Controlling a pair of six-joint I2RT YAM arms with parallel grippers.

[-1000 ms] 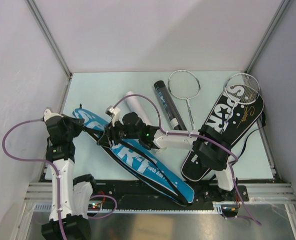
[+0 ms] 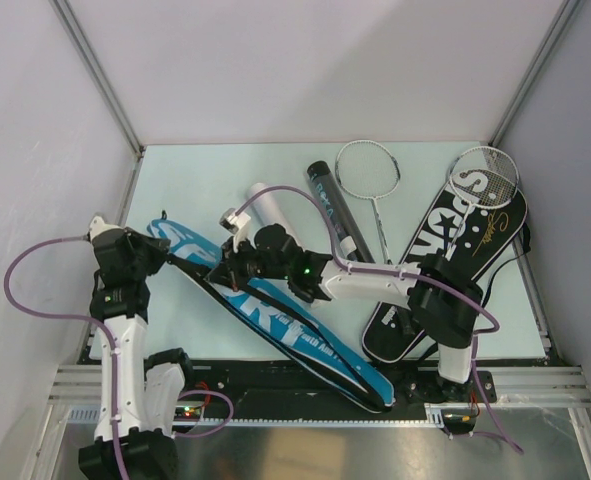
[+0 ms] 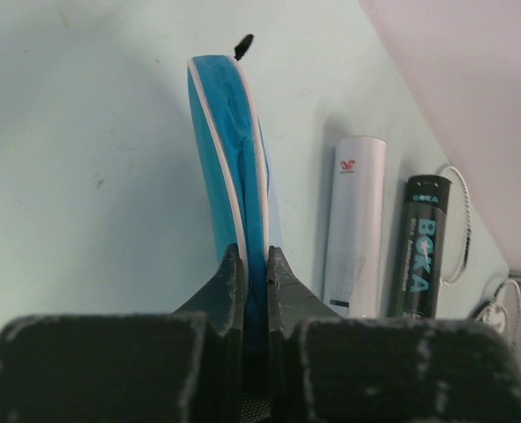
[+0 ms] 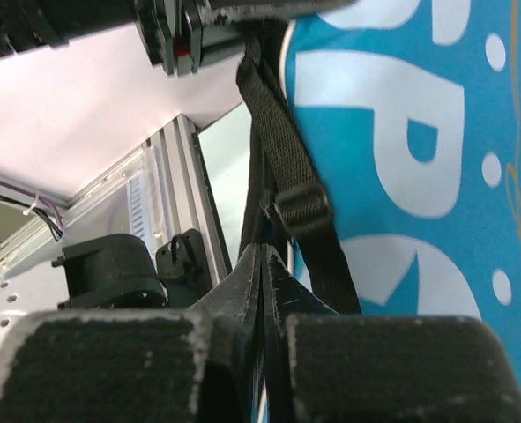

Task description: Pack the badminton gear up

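A long blue racket bag (image 2: 305,350) with black straps lies diagonally from the left to the front edge. My left gripper is shut on its narrow upper end, with white piping between the fingers. My right gripper (image 2: 225,275) hovers over the bag's middle; in the right wrist view its fingers (image 4: 248,291) are shut with nothing visible between them, beside a black strap with a buckle (image 4: 302,208) and the white lettering.
A white tube (image 3: 355,220) and a black tube (image 3: 419,247) lie behind the bag. Two rackets (image 2: 368,170) and a black racket bag (image 2: 445,250) occupy the right side. The back-left corner is mostly clear.
My right arm has shifted slightly to the right and toward the front over the bag. The blue bag's front end has moved slightly right; the left gripper is almost unchanged.
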